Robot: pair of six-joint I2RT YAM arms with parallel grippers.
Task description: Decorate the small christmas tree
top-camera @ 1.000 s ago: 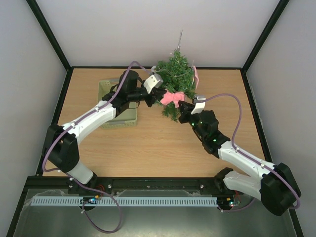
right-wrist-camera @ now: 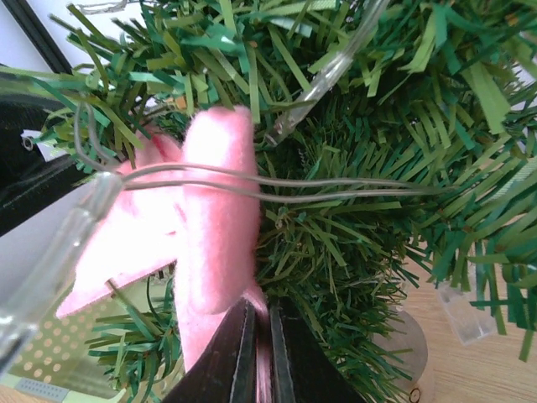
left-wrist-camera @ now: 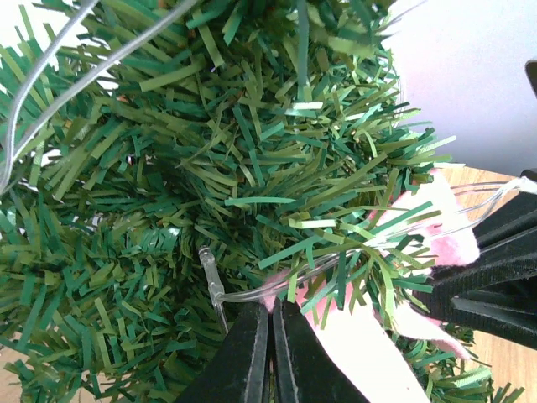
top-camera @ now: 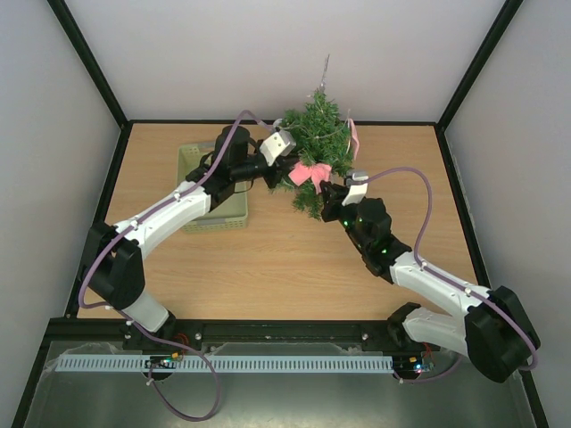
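Note:
The small tree (top-camera: 317,129) stands at the back centre, a pink bow (top-camera: 310,175) on its front. My left gripper (top-camera: 293,162) is at the bow's left, fingers shut (left-wrist-camera: 271,312), pink fabric just beyond the tips. My right gripper (top-camera: 326,189) is at the bow's right, shut, its tips (right-wrist-camera: 254,311) against a pink strand, which runs down behind or between them; I cannot tell which. In both wrist views, clear wires cross the bow and branches, and the other gripper's black fingers show beside the bow.
A pale green basket (top-camera: 214,223) sits left of the tree, partly under my left arm. Another pink piece (top-camera: 352,138) hangs at the tree's right. The front and right of the wooden tabletop (top-camera: 268,276) are clear.
My right arm has shifted slightly since a second ago, its elbow and hose a little to the left. The left arm looks almost unchanged.

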